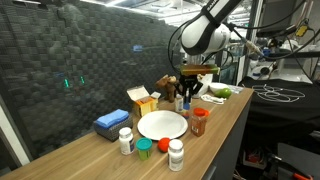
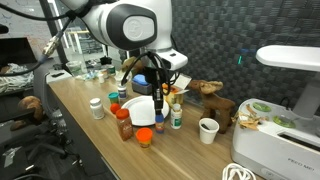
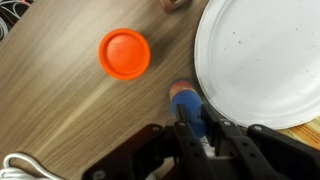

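Observation:
In the wrist view my gripper is shut on a small blue-capped bottle (image 3: 184,98), whose lower part is mostly hidden. Exterior view 2 shows the gripper (image 2: 158,112) pointing down over the table, with the bottle (image 2: 159,124) upright beneath its fingers. Whether its base touches the table cannot be told. The white plate (image 3: 262,60) lies close beside the bottle. An orange-lidded jar (image 3: 124,54) stands on the other side, apart from the gripper.
Around the plate stand a red-brown jar (image 2: 124,124), a bottle with a green label (image 2: 176,116) and several lidded jars. A brown animal figure (image 2: 214,105) and a white cup (image 2: 208,130) are nearby. Bare wood shows at the table's near left end (image 1: 85,165).

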